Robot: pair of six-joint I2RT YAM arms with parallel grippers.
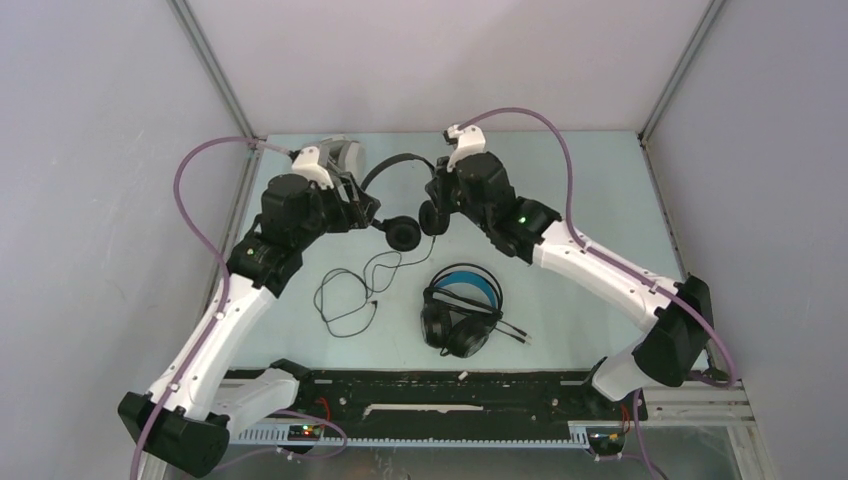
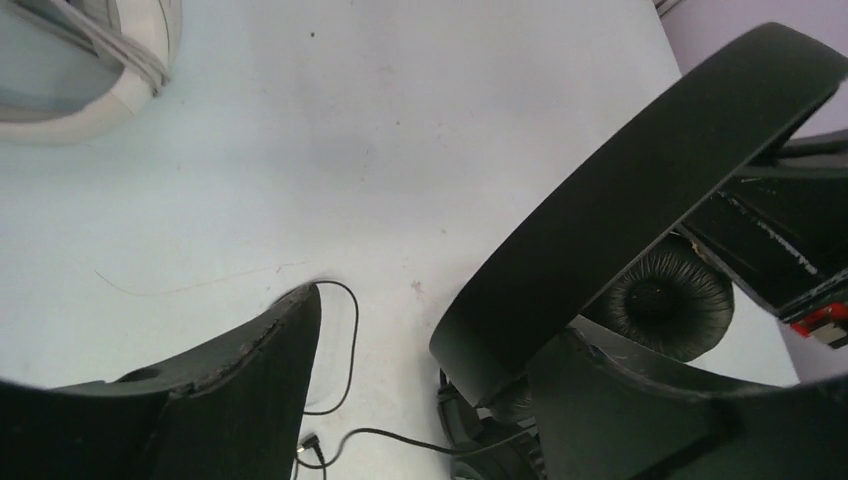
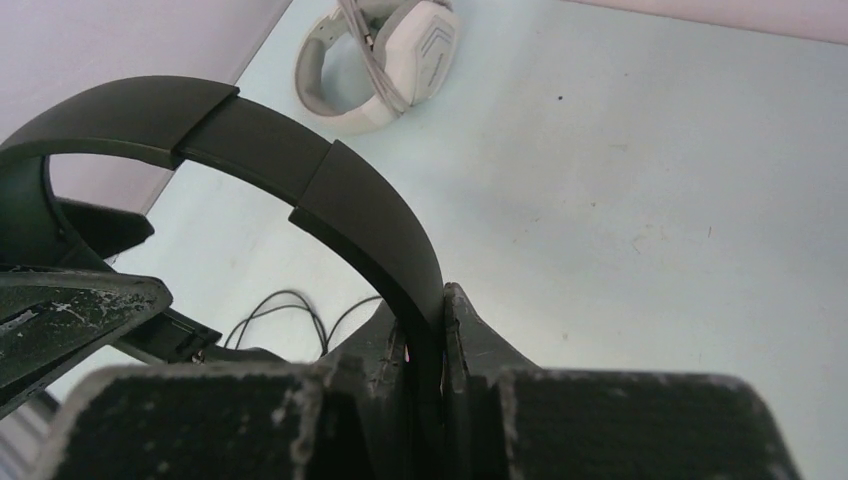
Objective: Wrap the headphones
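Observation:
Black headphones hang between my grippers in the top view, with their earcups (image 1: 402, 233) below the arched headband (image 1: 395, 161) and a thin cable (image 1: 340, 330) trailing over the table. My right gripper (image 1: 437, 193) has its fingers closed round the headband, which runs down between them in the right wrist view (image 3: 425, 330). My left gripper (image 1: 355, 205) stands open beside the other side of the headband; in the left wrist view the band (image 2: 600, 210) rises just by the right finger (image 2: 660, 420), with clear space between the two fingers.
A second black headset (image 1: 455, 325) with a blue band lies at the front middle. A white headset (image 3: 420, 55) sits at the back left, behind my left arm. The table's right side (image 1: 610, 200) is clear.

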